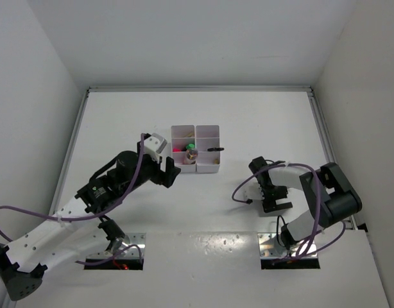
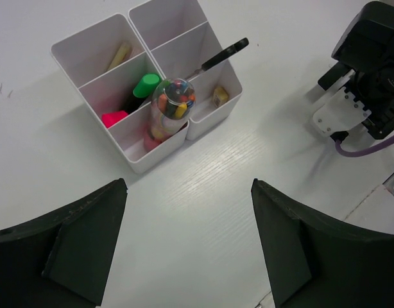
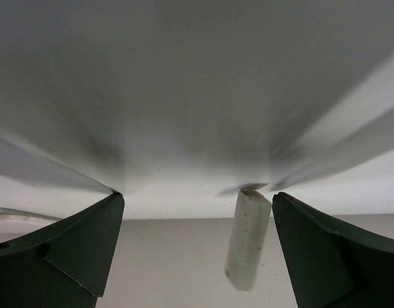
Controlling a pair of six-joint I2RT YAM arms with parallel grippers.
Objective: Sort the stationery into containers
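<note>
Two white divided boxes stand mid-table: the left box point(image 2: 104, 35) and the right box point(image 2: 165, 9). A clear jar point(image 2: 162, 131) of colourful pieces, a green-capped item point(image 2: 145, 85) and a pink item point(image 2: 112, 118) sit in the left one. A black-handled tool point(image 2: 226, 54) lies across the right one's rim, with a small yellowish block point(image 2: 220, 96) in its front compartment. My left gripper is open and empty, left of the boxes. At the right, my right gripper is open low over the table; a pale block point(image 3: 248, 240) shows near its right finger.
A pale stick point(image 2: 120, 56) rests in the left box's back compartment. The left front of the table is bare, and a clear stretch lies between the boxes and the right arm point(image 1: 290, 176).
</note>
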